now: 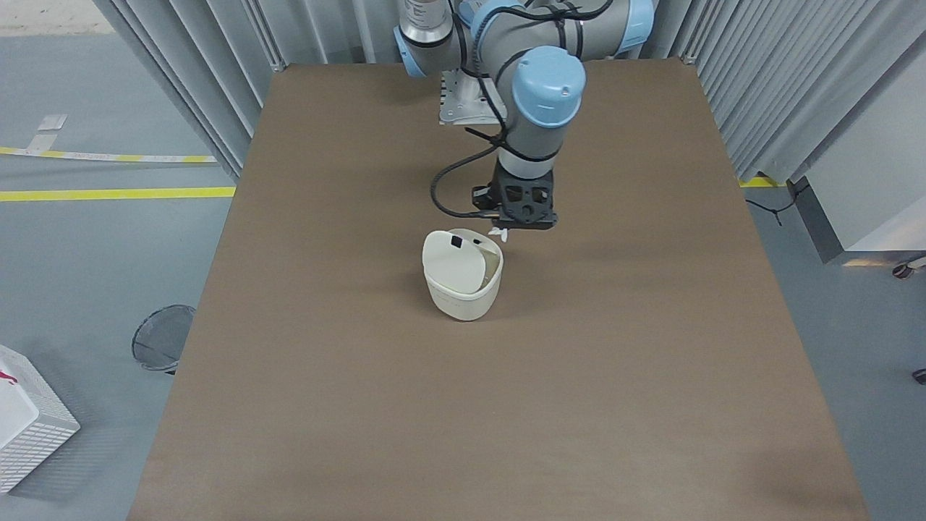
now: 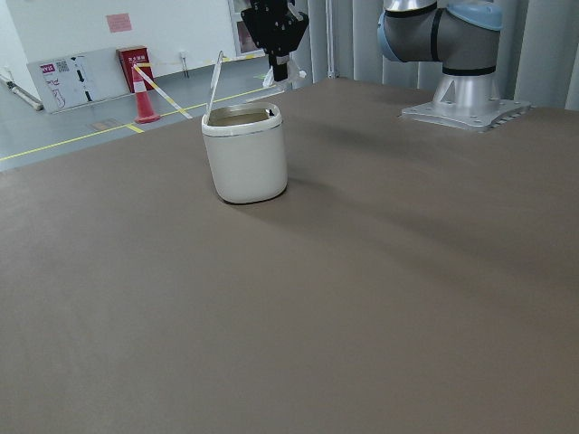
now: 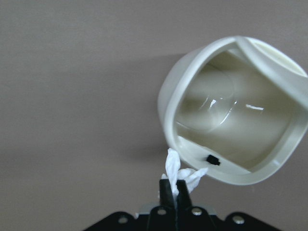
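My gripper is shut on a crumpled white tissue point(image 3: 173, 168), held at the rim of a small cream bin point(image 3: 231, 115). In the front view the bin point(image 1: 460, 286) stands on the brown table with its lid tilted up, and the gripper point(image 1: 501, 227) is just behind it. In the left view the tissue and gripper point(image 2: 282, 74) hang above the bin point(image 2: 246, 163), whose inside looks empty from the wrist view apart from a small dark patch near the rim.
The table point(image 1: 495, 408) is otherwise bare. The arm's base plate point(image 2: 461, 117) sits at the back edge, with curtains behind it. A mesh basket point(image 1: 163, 339) and a white box point(image 1: 30, 417) are on the floor to the left.
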